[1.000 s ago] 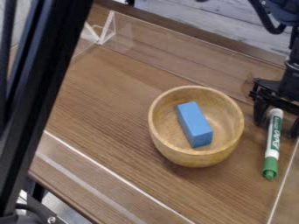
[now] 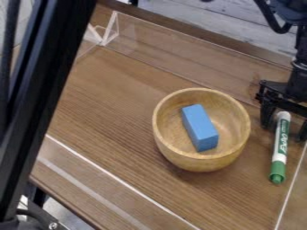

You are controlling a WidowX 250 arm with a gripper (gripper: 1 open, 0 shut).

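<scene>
A black gripper (image 2: 281, 112) is low at the right edge of the camera view, over the upper end of a white marker with green cap and end (image 2: 281, 148) that lies lengthwise on the wooden table. Whether its fingers are open or shut on the marker cannot be told. Left of the marker, a round wooden bowl (image 2: 174, 142) holds a blue block (image 2: 199, 127).
The wooden table (image 2: 108, 99) is clear to the left of the bowl and in front of it. A dark vertical structure (image 2: 24, 63) fills the left edge. A pale wall runs along the back.
</scene>
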